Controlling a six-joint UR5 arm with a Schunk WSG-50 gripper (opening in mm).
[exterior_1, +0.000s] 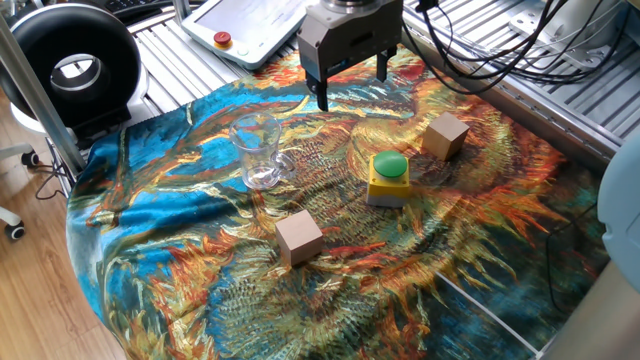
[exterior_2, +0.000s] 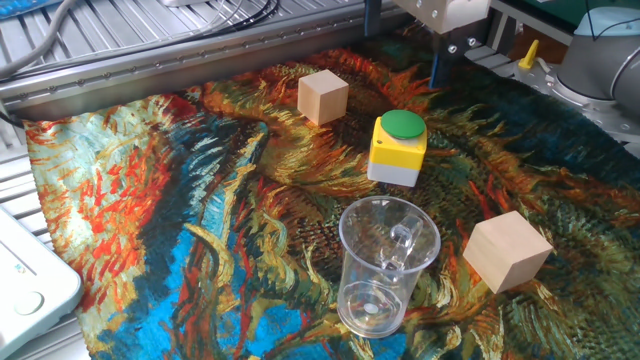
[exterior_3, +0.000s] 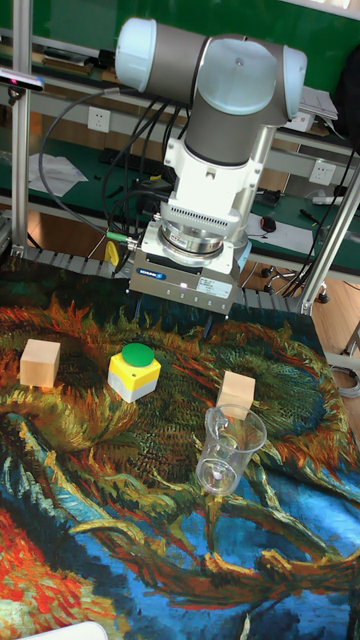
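Observation:
High over the cloth, my gripper (exterior_1: 353, 90) hangs with its two dark fingers wide apart and nothing between them. A yellow and grey box with a green button (exterior_1: 388, 178) stands upright on the cloth. One wooden cube (exterior_1: 444, 136) lies on one side of the box, and another wooden cube (exterior_1: 299, 238) lies on the other. The clear cup with a handle (exterior_1: 258, 152) stands upright. From exterior view 2 the cup (exterior_2: 374, 275) looks empty and apart from the nearer cube (exterior_2: 508, 250). In exterior view 3 the cup (exterior_3: 233, 448) partly overlaps a cube (exterior_3: 236, 393).
A patterned cloth (exterior_1: 180, 270) with some folds covers the table. A tablet-like panel with a red button (exterior_1: 244, 30) rests on the metal rails at the back. Black cables (exterior_1: 500, 60) hang near the arm. Much of the cloth's front is bare.

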